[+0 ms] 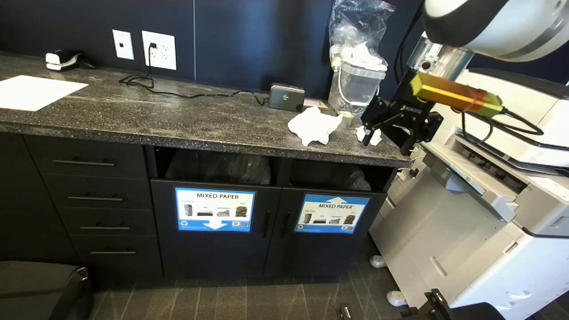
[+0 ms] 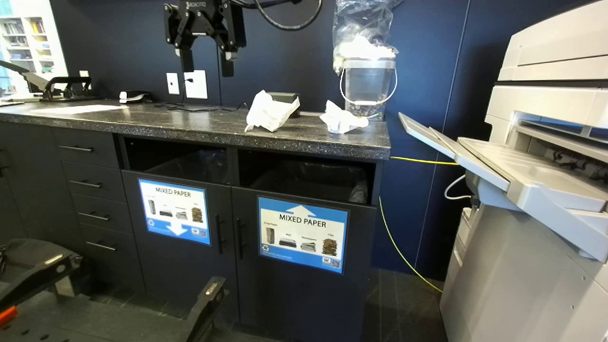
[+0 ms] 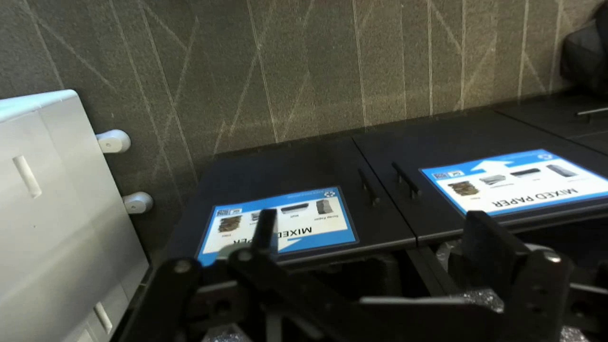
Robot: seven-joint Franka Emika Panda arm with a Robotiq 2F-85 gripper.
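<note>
Two crumpled white papers rest on the dark counter: a larger paper [image 1: 314, 126] and a smaller paper [image 2: 340, 118] closer to the counter's right end. My gripper [image 1: 387, 145] is open with nothing between its fingers. In exterior view 1 it overlaps part of the smaller paper; in exterior view 2 the gripper [image 2: 206, 63] hangs clearly above the counter top. The wrist view shows its spread fingers [image 3: 265, 231] over the cabinet fronts, and neither crumpled paper is visible there.
A clear bucket [image 1: 354, 85] with a plastic bag stands against the wall, beside a small dark box [image 1: 286, 98]. Open bin slots [image 2: 305, 176] lie under the counter edge [image 2: 228, 132]. A large printer [image 1: 480, 213] stands to the right. A flat white sheet [image 1: 37, 91] lies far left.
</note>
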